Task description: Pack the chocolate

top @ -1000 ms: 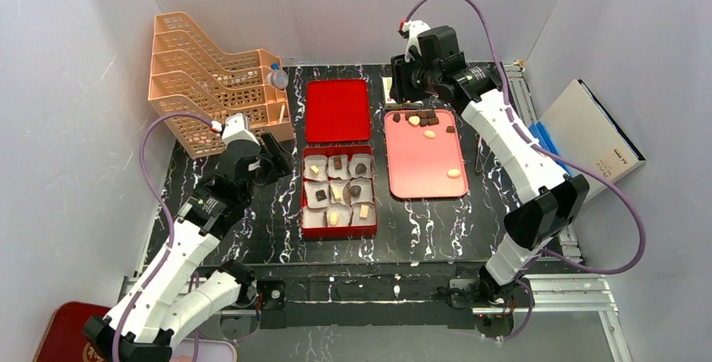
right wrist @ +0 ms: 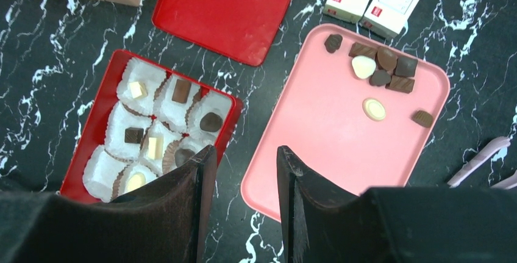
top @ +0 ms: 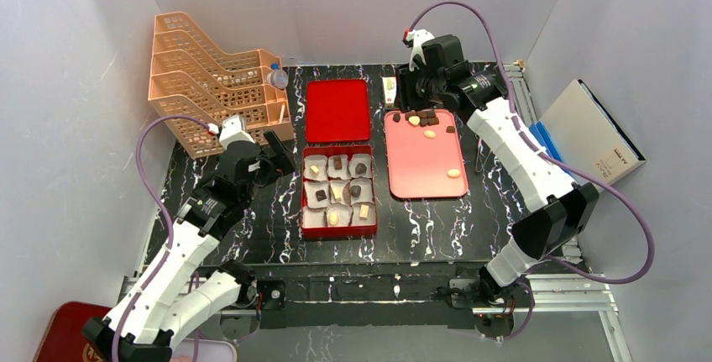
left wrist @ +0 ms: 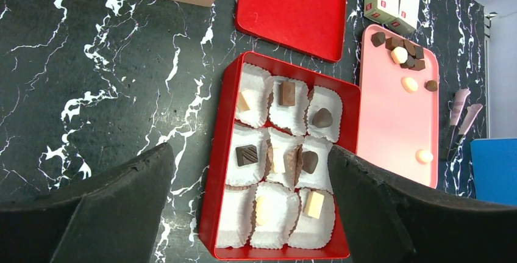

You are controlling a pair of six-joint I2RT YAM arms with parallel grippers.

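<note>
The red box (top: 306,194) holds chocolates in paper cups; its bottom-left cup (left wrist: 235,217) is empty. Loose chocolates, dark, milk and white, lie on the pink tray (right wrist: 329,141), mostly clustered at its back. My left gripper hangs left of and above the box, open with nothing between its fingers. My right gripper is over the back of the pink tray, its fingers apart and empty.
A red lid (top: 337,110) lies behind the box. A peach rack (top: 201,76) stands at back left, small cartons (right wrist: 393,3) at the back, tongs (right wrist: 478,162) right of the tray, and a blue object (left wrist: 494,165) at far right.
My right arm has shifted slightly to the right and down in the top view. The left gripper's fingers are wider apart than about a second ago. The chocolates have not moved.
</note>
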